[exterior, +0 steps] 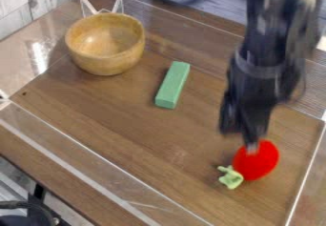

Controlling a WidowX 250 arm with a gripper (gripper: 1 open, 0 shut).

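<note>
A red round object (257, 160) with a pale green top (231, 176) lies at the lower right of the wooden table. Above it is my gripper (258, 106), dark and heavily motion-blurred; its fingers are too smeared to show their state or anything between them.
A wooden bowl (106, 40) stands at the upper left, and a green block (173, 85) lies near the middle. The left and lower middle of the table (128, 144) are clear.
</note>
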